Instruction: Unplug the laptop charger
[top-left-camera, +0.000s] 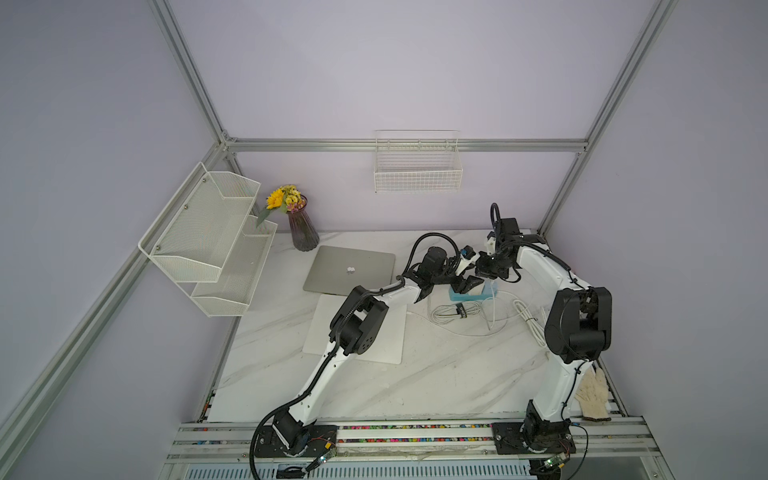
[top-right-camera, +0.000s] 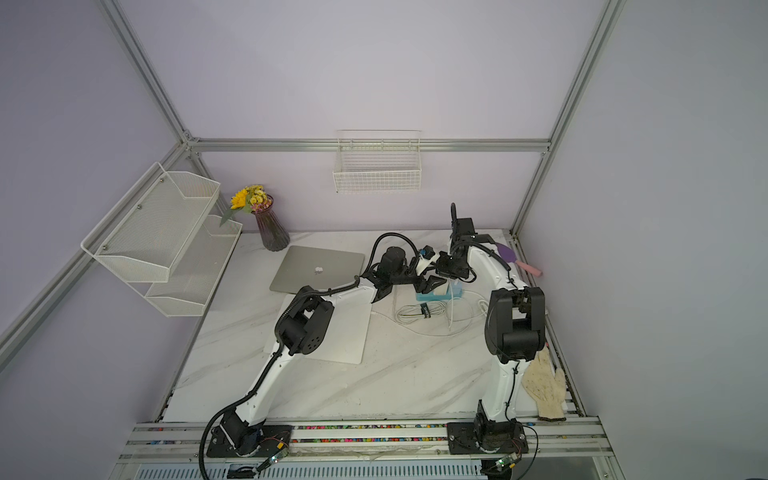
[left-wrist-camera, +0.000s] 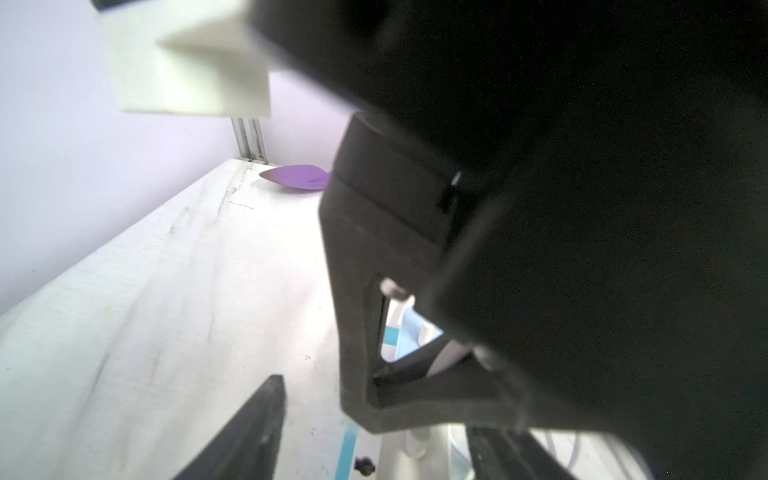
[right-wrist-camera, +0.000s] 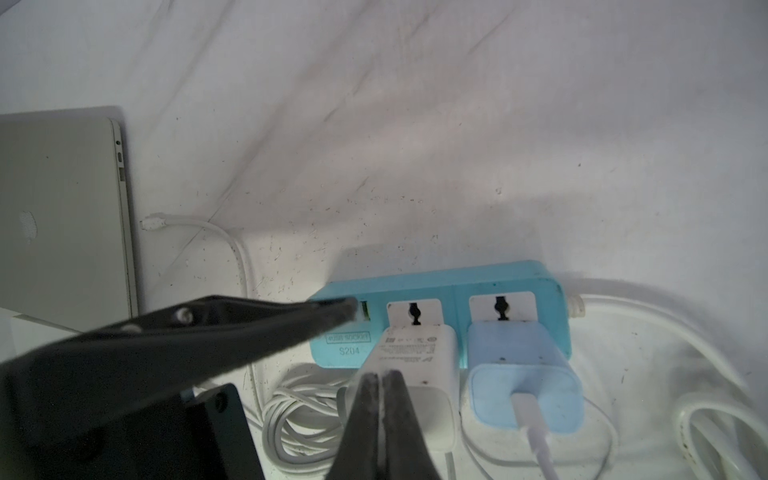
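In the right wrist view, a light-blue power strip (right-wrist-camera: 440, 280) carries a white charger (right-wrist-camera: 424, 360) and a pale-blue charger (right-wrist-camera: 524, 372), the latter with a white cable. Both chargers sit against its sockets. My right gripper is shut over the white charger, nothing visible between its fingertips; whether it touches is unclear. From the left, a dark finger (right-wrist-camera: 320, 320) of my left arm reaches across the strip's left end. My left gripper stands partly open, fingers apart, with a white surface seen between them. The right gripper's dark body blocks much of the left wrist view.
A closed silver laptop (top-left-camera: 349, 269) lies left of the strip, with a loose white cable end (right-wrist-camera: 153, 222) beside it. Coiled cable (top-left-camera: 453, 313) lies in front of the strip. A flower vase (top-left-camera: 302, 229) stands at back left. The front edge of the table is clear between my arms.
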